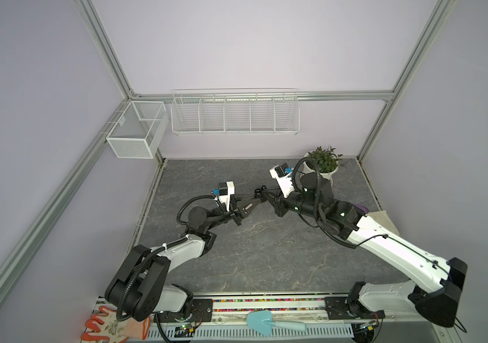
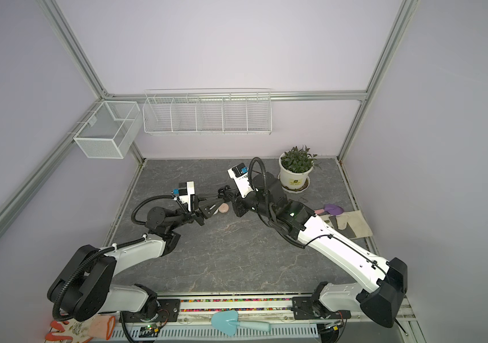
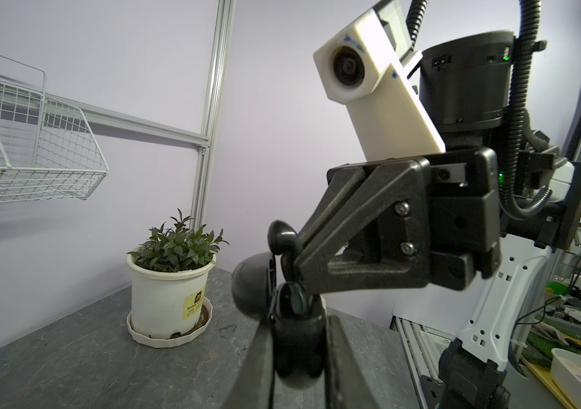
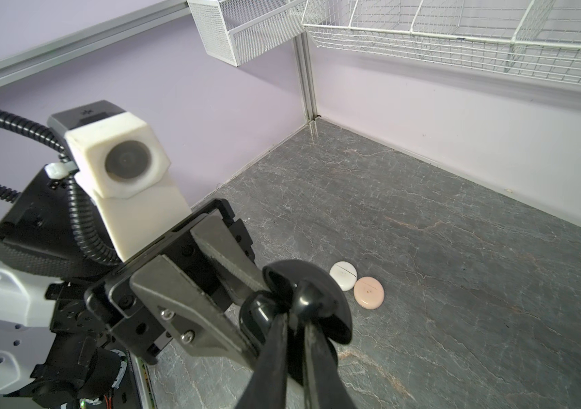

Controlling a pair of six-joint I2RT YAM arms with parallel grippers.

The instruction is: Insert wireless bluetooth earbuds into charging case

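Observation:
A black charging case (image 3: 297,347) with its lid standing open is held by my left gripper (image 1: 255,200), shut on it near the middle of the workspace. A glossy black earbud (image 3: 282,237) sits upright at the case's top. My right gripper (image 2: 228,193) meets the case from the right, its fingertips at the earbud. In the right wrist view its fingers show in front of the glossy lid and case.
A potted plant (image 2: 293,176) stands at the back right. A white disc (image 4: 343,272) and a pink disc (image 4: 368,292) lie on the table below. Wire baskets (image 1: 235,114) hang on the back wall. A purple trowel (image 2: 333,208) lies right.

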